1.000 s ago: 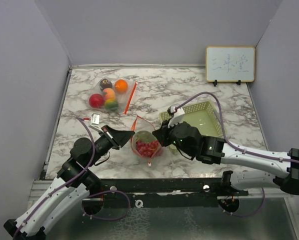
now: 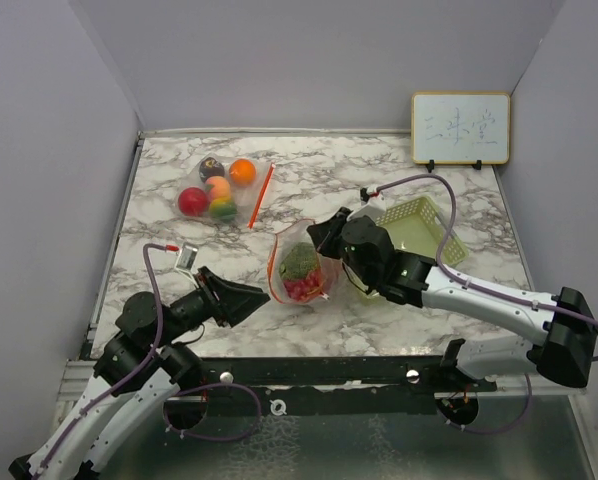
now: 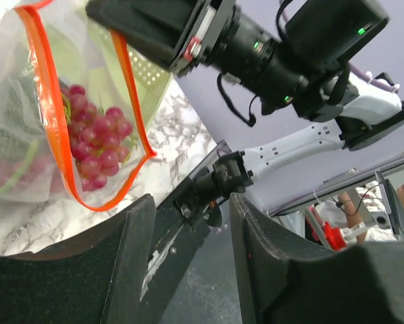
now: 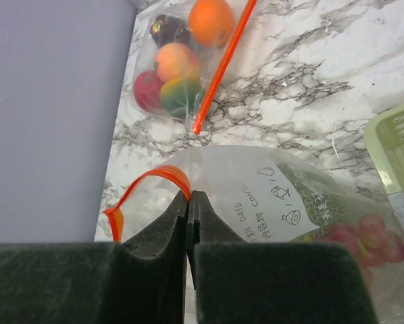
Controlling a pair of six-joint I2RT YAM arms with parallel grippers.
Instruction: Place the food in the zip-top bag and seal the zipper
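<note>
A clear zip top bag [image 2: 331, 280] with an orange zipper rim stands with its mouth gaping, at the middle of the table. Inside lie green broccoli [image 2: 299, 261] and red grapes [image 2: 304, 287]; the grapes [image 3: 97, 138] show through the mouth in the left wrist view. My right gripper is shut on the bag's rim, with the orange strip running into its fingertips. To the left of the mouth, my left gripper has its fingers apart and empty, clear of the rim.
Another zip bag, holding several fruits [image 2: 219, 189], lies at the back left with its orange zipper [image 2: 261, 196] straight. A green basket [image 2: 449, 222] stands right of the open bag, partly behind the right arm. A whiteboard [image 2: 461, 128] stands at the back right.
My left gripper has come away from the bag's rim, toward the table's front, and its fingers have spread. The bag's mouth has changed shape, and more broccoli shows. The right gripper has shifted slightly back.
</note>
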